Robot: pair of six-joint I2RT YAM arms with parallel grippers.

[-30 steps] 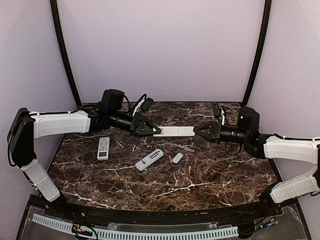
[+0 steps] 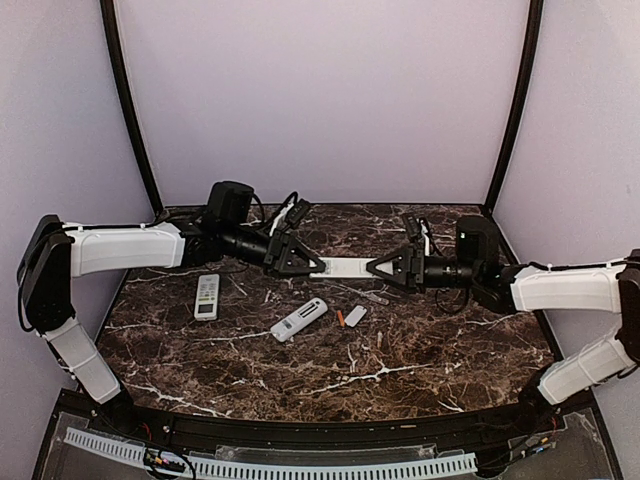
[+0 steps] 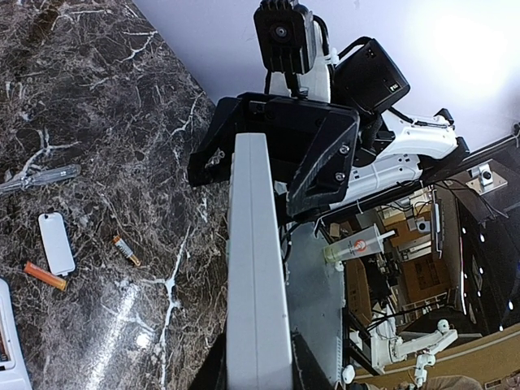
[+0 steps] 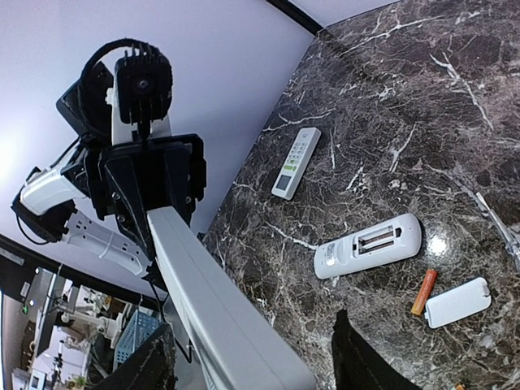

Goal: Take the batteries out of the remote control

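A white remote control (image 2: 346, 268) is held level above the table, its left end in my left gripper (image 2: 318, 266), which is shut on it. At the remote's right end, my right gripper (image 2: 382, 268) has its fingers on either side. In the right wrist view these fingers (image 4: 366, 363) stand apart with the remote's end (image 4: 244, 341) between them, a gap showing on the right. The left wrist view shows the remote's long narrow side (image 3: 258, 268). Whether its battery cover is on is hard to tell.
A second white remote (image 4: 374, 245) lies with its battery slot uncovered and a loose cover (image 4: 458, 302) and an orange battery (image 4: 424, 291) nearby. Another battery (image 3: 125, 250), a screwdriver (image 3: 41, 178) and a third remote (image 2: 206, 297) lie apart. The front of the table is clear.
My right gripper has moved left, from the remote's right tip to farther over that end.
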